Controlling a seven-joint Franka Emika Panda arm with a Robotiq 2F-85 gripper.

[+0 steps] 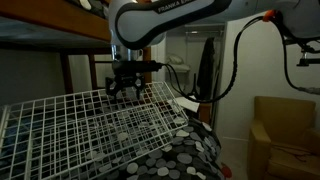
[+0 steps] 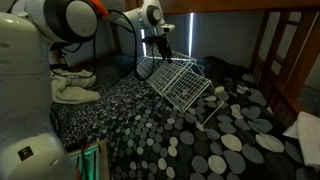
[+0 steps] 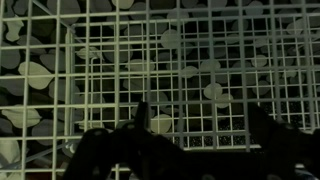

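Note:
A white wire grid rack (image 1: 85,135) stands tilted on the dotted bedding in exterior view 1. Exterior view 2 shows the same rack (image 2: 178,82) at the upper middle, its side panel facing the camera. My gripper (image 1: 122,96) is at the rack's upper edge, pointing down. In the wrist view, the gripper's (image 3: 203,122) two dark fingers stand apart, with crossed wires of the rack (image 3: 130,68) visible beneath and between them. Whether the fingers touch the wires is hard to tell in the dim light.
Dark bedding (image 2: 235,140) with grey dots spreads around the rack, mostly clear in front of it. A bunk rail (image 1: 55,22) runs overhead at the left. A brown armchair (image 1: 285,135) stands at the right. A small light object (image 2: 220,91) lies beside the rack.

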